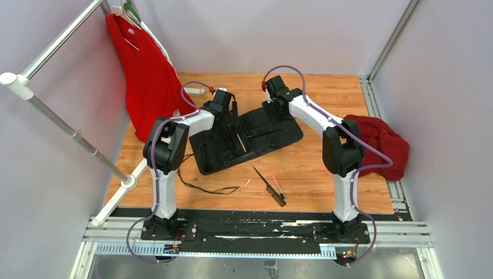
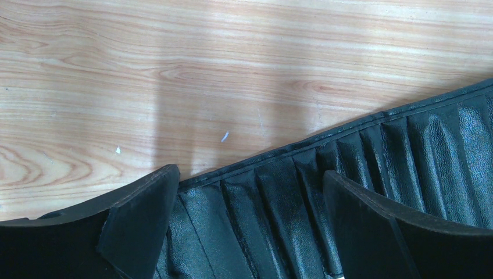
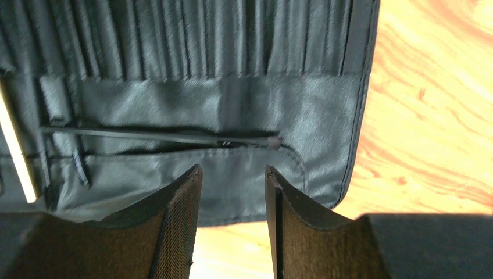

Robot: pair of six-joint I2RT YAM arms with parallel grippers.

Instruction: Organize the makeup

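A black makeup brush roll (image 1: 256,148) lies unrolled on the wooden table, pockets along its far side. In the right wrist view a thin black brush (image 3: 163,137) lies loose crosswise below the pocket openings. Other brushes are tucked in at the left, among them a pale wooden stick (image 3: 16,145) and a black brush (image 3: 71,122). My right gripper is open above the roll, nothing between its fingers. In the left wrist view my left gripper stands open, its fingers over the roll's far edge; whether they touch it I cannot tell.
Nearer the front lie a black comb (image 1: 271,189), a pink stick (image 1: 275,181) and a dark cord (image 1: 203,189). A dark red cloth (image 1: 381,148) sits at the right; red clothing (image 1: 145,75) hangs at the left. Table between roll and cloth is bare.
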